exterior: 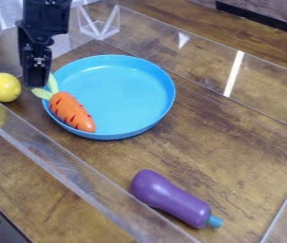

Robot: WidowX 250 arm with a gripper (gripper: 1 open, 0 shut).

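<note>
My black gripper (pixel 36 74) hangs open at the upper left, above and just left of a blue round plate (pixel 133 100), between it and a yellow lemon (pixel 4 87). An orange carrot (pixel 72 112) with a pale green top lies inside the plate along its left side. A purple eggplant (pixel 168 197) lies on the wooden table (pixel 216 128) at the lower right.
Clear plastic walls border the workspace at the left front, back and right. The table right of the plate is bare.
</note>
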